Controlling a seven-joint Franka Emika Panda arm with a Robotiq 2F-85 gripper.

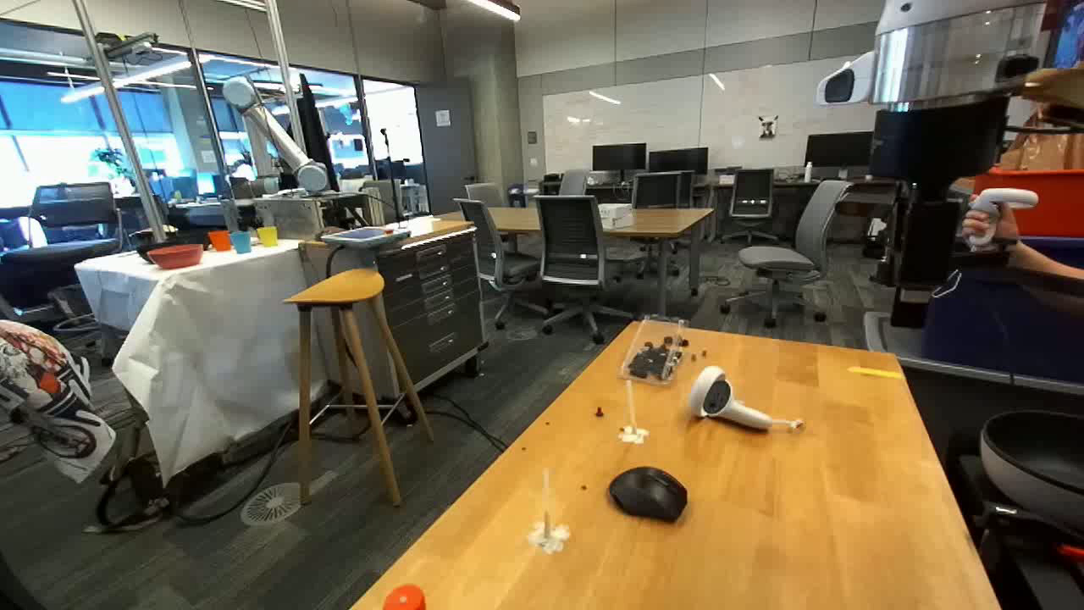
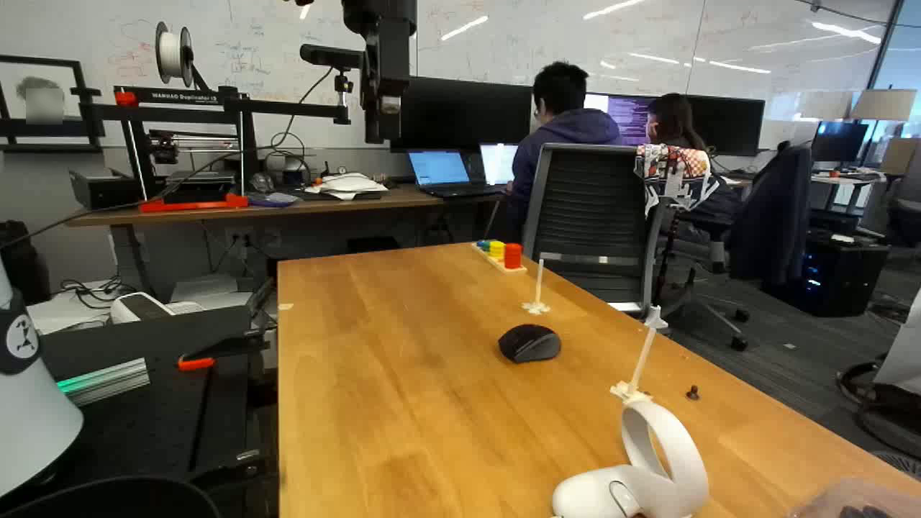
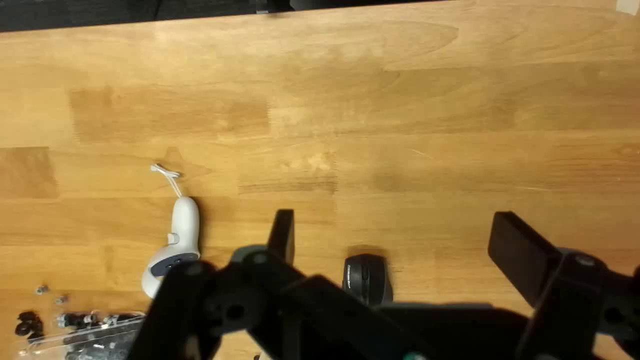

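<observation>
My gripper stands open, its black fingers (image 3: 520, 255) wide apart with the table and a black mouse seen between them. In the wrist view, a black computer mouse (image 3: 363, 279) shows below the gap, partly covered by the gripper body. The first exterior view has the mouse (image 1: 647, 494) resting on the wooden table, well below and apart from the gripper (image 1: 909, 300). A white hand controller (image 3: 186, 225) with a wrist cord lies to the left in the wrist view. Two thin upright white pegs (image 1: 546, 508) stand near the table's edge, on either side of the mouse.
A clear tray (image 1: 655, 351) of small dark parts sits at one table end, loose bits around it. At the other end is a colourful stacking toy (image 2: 501, 255). Much of the wooden table (image 2: 371, 371) is bare. A person's hand (image 1: 991, 219) holds another controller (image 1: 1001, 203).
</observation>
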